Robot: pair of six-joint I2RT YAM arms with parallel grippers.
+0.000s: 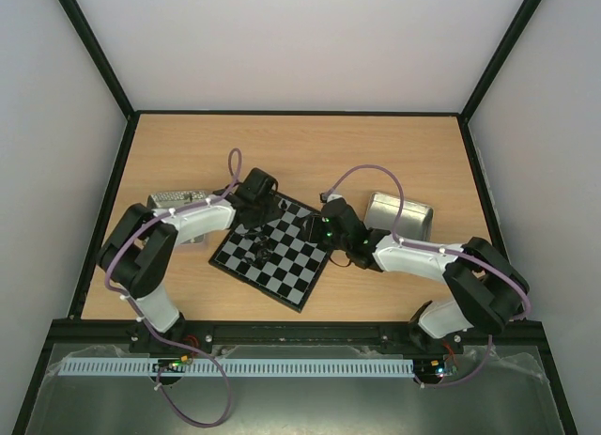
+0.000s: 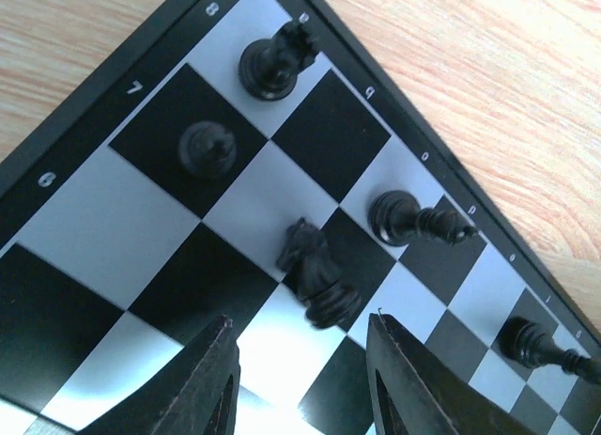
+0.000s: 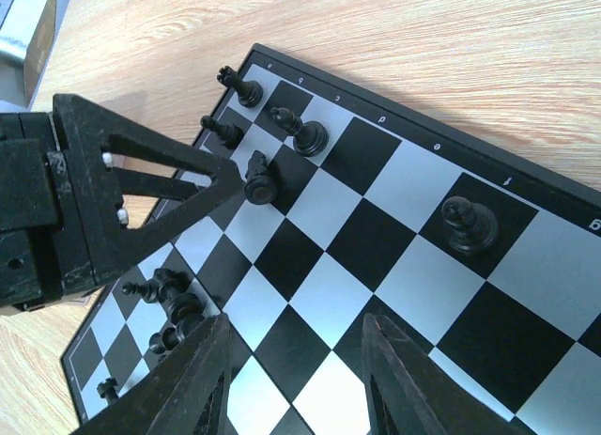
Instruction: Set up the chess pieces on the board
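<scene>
The checkered board (image 1: 296, 266) lies mid-table. In the left wrist view, a rook (image 2: 272, 64), a bishop (image 2: 418, 219) and a pawn (image 2: 207, 149) stand on it, with a dark piece (image 2: 315, 275) amid them, apparently tilted. My left gripper is open above them, nothing between its fingers. My right gripper is over the board's right part, fingers apart, with empty squares between them. In the right wrist view several more pieces (image 3: 174, 294) cluster at the lower left, partly behind one of the right gripper's fingers.
A metal box (image 1: 399, 217) sits right of the board, and a container (image 1: 174, 200) left, partly under the left arm. The back of the table is clear.
</scene>
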